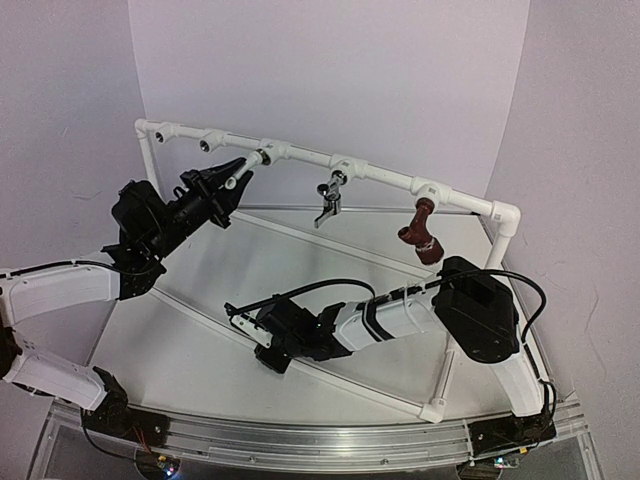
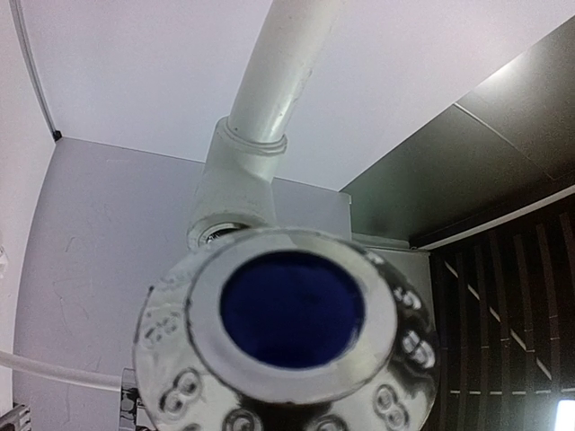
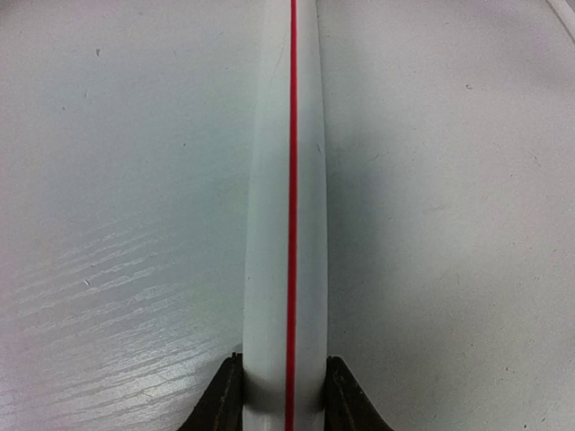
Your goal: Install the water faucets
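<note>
My left gripper (image 1: 238, 178) is shut on a pale faucet (image 1: 247, 167), whose far end is at the opening of the middle tee (image 1: 275, 150); whether it sits inside cannot be told. Close up in the left wrist view, a chrome knob with a blue centre (image 2: 292, 310) covers that faucet's joint and my left fingers. Around the lower pipe with a red line (image 3: 289, 224), my right gripper is shut, a finger on each side. A silver faucet (image 1: 329, 200) and a brown one (image 1: 422, 235) hang from the two tees to the right.
The white pipe frame (image 1: 390, 178) stands slanted, with two tees without faucets, the left end tee (image 1: 167, 132) and its neighbour (image 1: 212, 141). Bare board lies between the upper and lower pipes. A metal rail (image 1: 300, 440) runs along the front.
</note>
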